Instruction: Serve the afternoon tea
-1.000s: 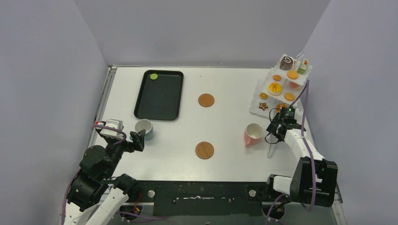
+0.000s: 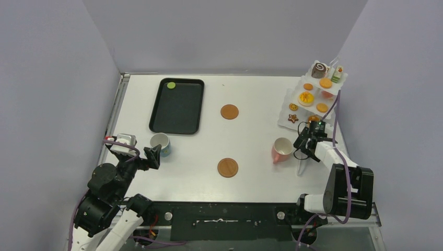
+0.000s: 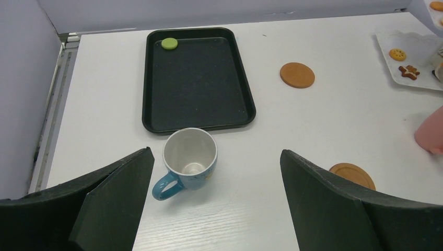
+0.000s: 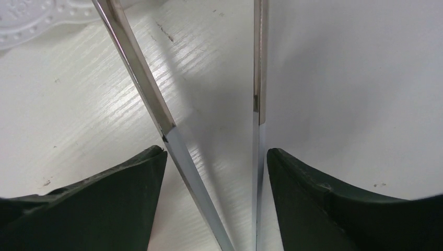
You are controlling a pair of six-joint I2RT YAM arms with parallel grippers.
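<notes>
In the right wrist view, tongs with metal arms (image 4: 143, 86) and pale grips (image 4: 193, 183) stand spread between the fingers of my right gripper. Those fingers are part open, close outside the two tong arms; contact is unclear. From above, a tong end (image 2: 301, 168) shows below the right gripper. My left gripper is open and empty, above and near a blue-and-white cup (image 3: 194, 179) on the table. A pink mug (image 2: 281, 151) stands left of the right gripper. The tiered stand (image 2: 289, 95) holds cakes and cookies at the back right.
A black tray (image 2: 180, 110) at the back left carries one green round piece (image 2: 171, 85). Two round brown coasters, one farther back (image 2: 229, 111) and one nearer (image 2: 228, 167), lie mid-table. The table between tray and stand is otherwise clear. Grey walls bound the sides.
The right forearm has shifted slightly up and left in the top view, and its gripper has moved a little. The left arm, cups and tray have stayed put.
</notes>
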